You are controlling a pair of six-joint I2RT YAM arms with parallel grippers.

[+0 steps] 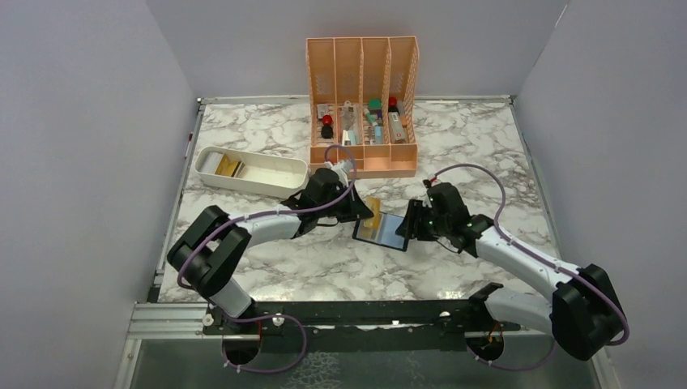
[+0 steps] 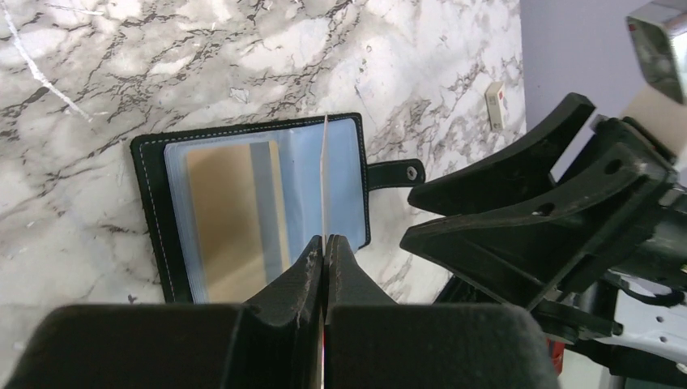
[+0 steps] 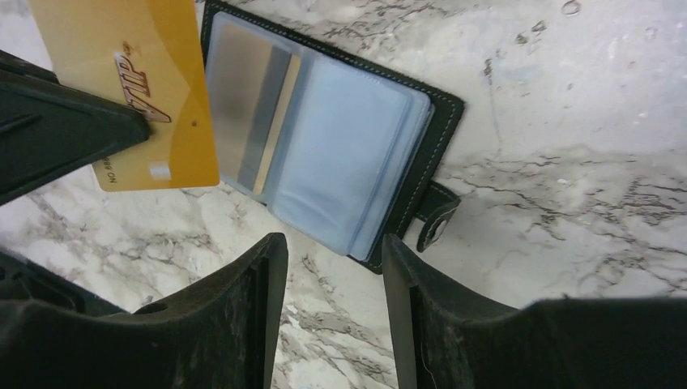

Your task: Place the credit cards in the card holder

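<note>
A gold card is gripped by my left gripper, which is shut on its edge; in the left wrist view the card shows edge-on as a thin line. The card hangs above the left part of the card holder (image 1: 394, 246). That holder lies open on the table, with a dark stitched rim, clear sleeves (image 3: 340, 146) and a beige card (image 2: 227, 215) inside one sleeve. My right gripper stands part open beside the holder's right edge, with nothing between its fingers. The strap with a snap (image 2: 393, 173) lies just outside the holder.
A white tray (image 1: 271, 173) with several cards (image 1: 229, 166) stands at the left. Behind the arms is an orange compartment box (image 1: 381, 168) with small items. Bare marble table (image 1: 340, 275) lies in front of the holder.
</note>
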